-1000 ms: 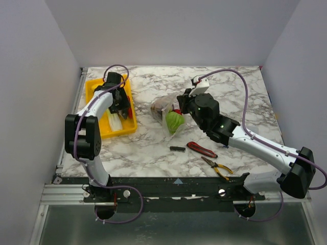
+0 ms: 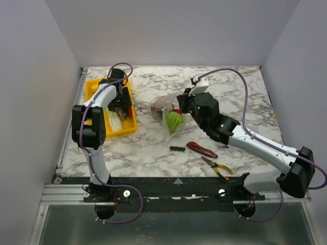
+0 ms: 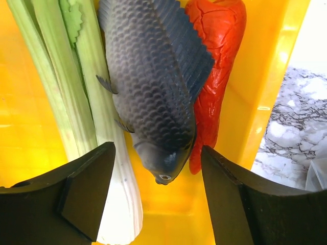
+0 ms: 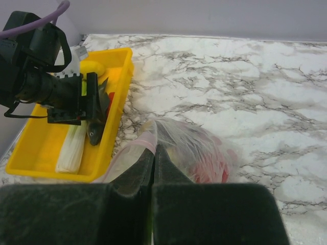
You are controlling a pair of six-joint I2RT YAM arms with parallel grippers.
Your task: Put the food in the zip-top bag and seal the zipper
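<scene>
In the left wrist view, a dark scaly fish lies in the yellow bin between pale green celery and a red pepper-like item. My left gripper is parted over the fish's head, holding nothing; from above, the left gripper hangs over the bin. The clear zip top bag stands mouth toward the front, with a green vegetable and something red inside. At the bag's edge my right gripper is shut; the bag's film meets its fingertips.
A black block, a red-handled knife and yellow-handled pliers lie in front of the bag. A yellow item sits at the bin's far end. Behind the bag the marble table is clear.
Over the bin, the left arm has shifted a little to the right and away from the base. The right arm and the bag have stayed put.
</scene>
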